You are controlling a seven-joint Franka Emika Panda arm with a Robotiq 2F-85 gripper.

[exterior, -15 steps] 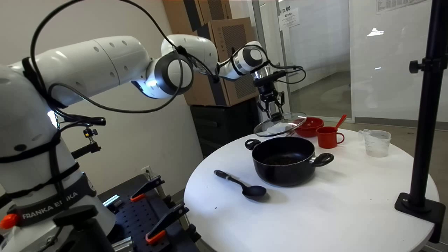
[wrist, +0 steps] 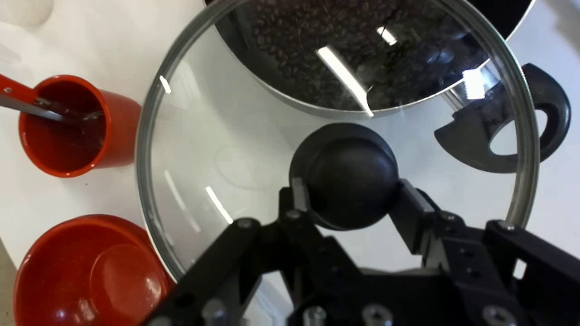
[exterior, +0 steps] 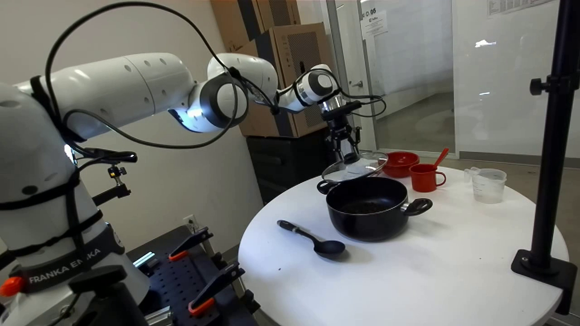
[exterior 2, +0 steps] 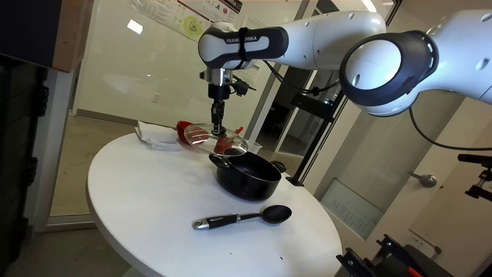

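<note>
My gripper is shut on the round black knob (wrist: 350, 176) of a clear glass lid (wrist: 239, 141). In exterior view 2 the lid (exterior 2: 196, 138) hangs tilted above the table, over the far side of the black pot (exterior 2: 249, 177). Through the glass, the wrist view shows dark beans (wrist: 326, 38) inside the pot, with the lid covering only part of its opening. One pot handle (wrist: 552, 114) reaches out from under the lid's rim. Whether the rim touches the pot I cannot tell.
A black spoon (exterior: 329, 248) lies in front of the pot. Behind it stand a red bowl (exterior: 401, 163), a red mug (exterior: 425, 178) with a red-handled utensil, and a clear measuring cup (exterior: 488, 187). White cloths (exterior 2: 157, 135) lie at the table's edge. The front of the table is free.
In exterior view 1 my gripper and the lid have moved a little left and lower, closer to the pot. Pot, spoon and red dishes have stayed in place.
</note>
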